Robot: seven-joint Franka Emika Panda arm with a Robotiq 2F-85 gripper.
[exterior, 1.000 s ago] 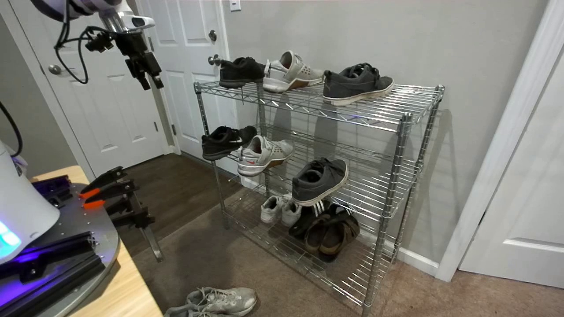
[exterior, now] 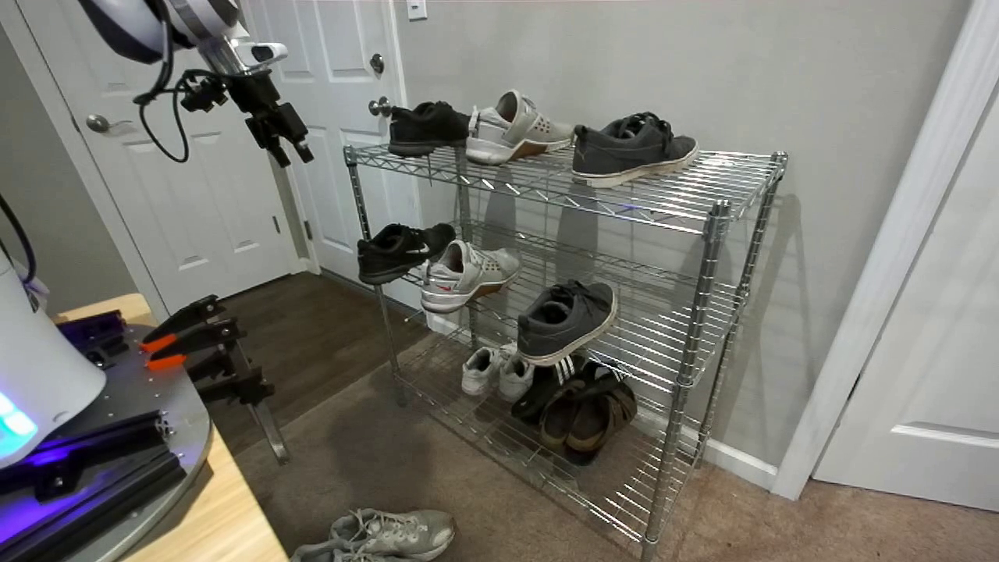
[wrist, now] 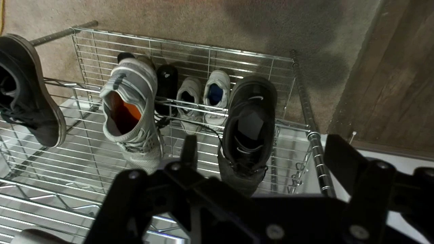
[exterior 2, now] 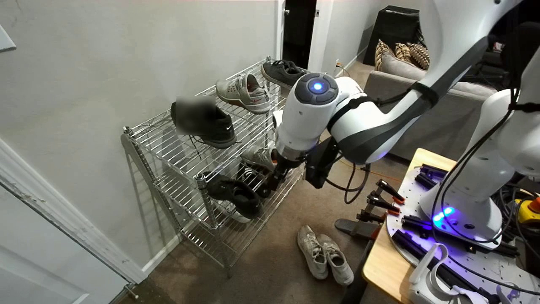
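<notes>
In exterior view 1 my gripper [exterior: 290,158] hangs in the air to the left of the wire shoe rack [exterior: 721,214], apart from it. Its fingers are open and hold nothing. The wrist view shows the black Nike shoe [wrist: 249,136] on the middle shelf, seen beyond the gap between my fingers. A white sneaker [wrist: 129,107] and a dark grey shoe [wrist: 30,95] stand on that same shelf. On the top shelf are a black shoe [exterior: 428,128], a white sneaker [exterior: 515,131] and a dark grey shoe [exterior: 632,150].
Small white shoes [exterior: 480,371] and brown sandals [exterior: 590,417] occupy the bottom shelf. A grey sneaker pair [exterior 2: 324,256] lies on the carpet before the rack. Black clamps [exterior: 201,342] jut from the robot's table. Bare wire shows at the top shelf's right end.
My arm and open gripper have moved right and slightly down in exterior view 1, closer to the rack. The shoes have stayed in place.
</notes>
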